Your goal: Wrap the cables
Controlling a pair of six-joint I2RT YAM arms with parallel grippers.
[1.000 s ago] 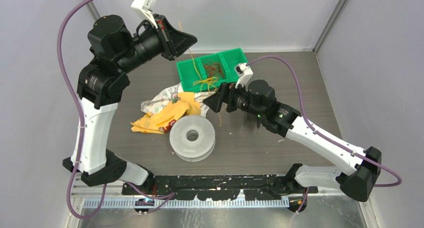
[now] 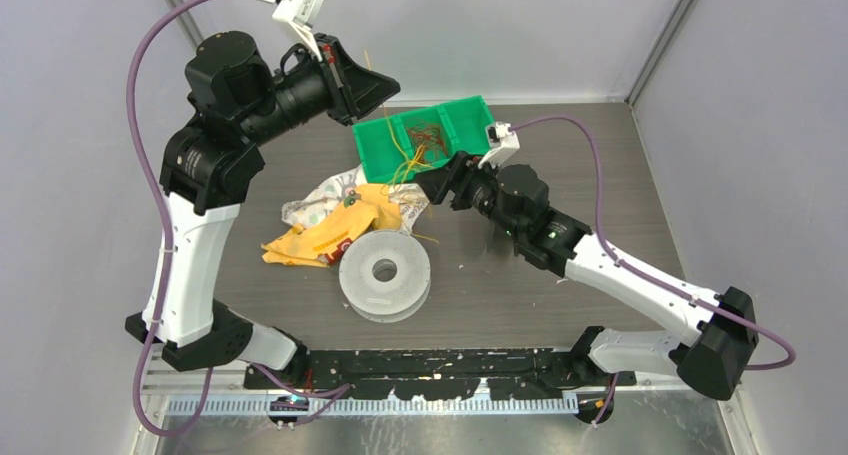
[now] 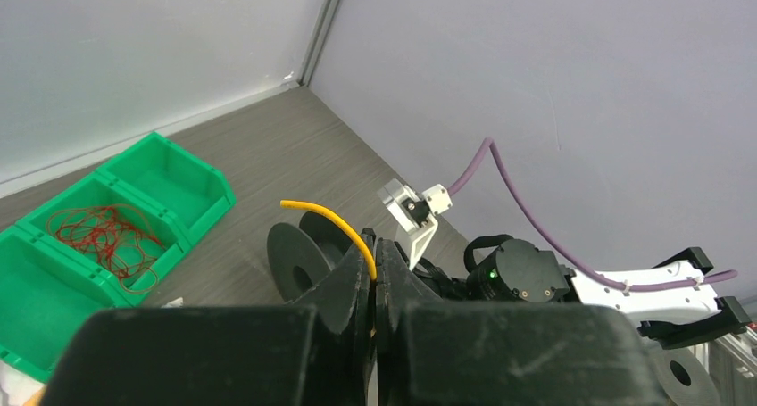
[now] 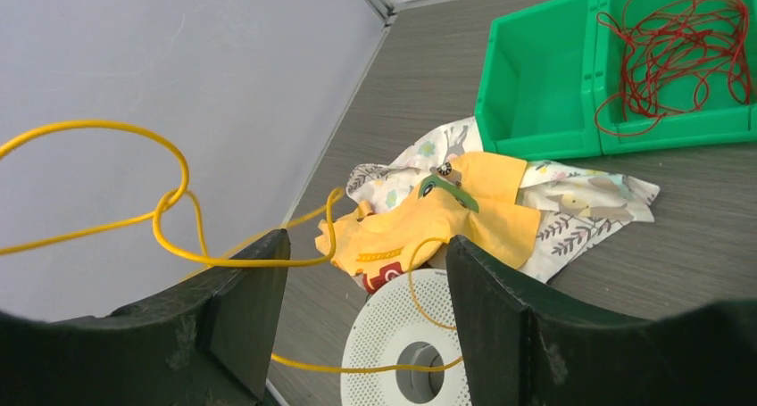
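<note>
The yellow cable (image 3: 344,223) passes between the closed fingers of my left gripper, a short end sticking out past them. From that grip, raised behind the cloths in the top view, the cable (image 2: 420,158) hangs toward the right gripper in a loose, crossed tangle. My right gripper has its fingers apart. Loops of the yellow cable (image 4: 241,263) lie over its left finger, and one strand crosses the gap between both fingers. Whether that strand touches both pads is unclear.
A green divided bin (image 2: 470,125) stands at the back, a red cable (image 4: 665,58) coiled in its middle compartment. Yellow and white cloths (image 2: 330,235) lie in front, beside a white spool (image 2: 400,285). The table's right side is clear except for a dark spool.
The right gripper is now slightly farther toward the bin. The yellow tangle changed shape around it. The left gripper moved slightly right, still holding the cable.
</note>
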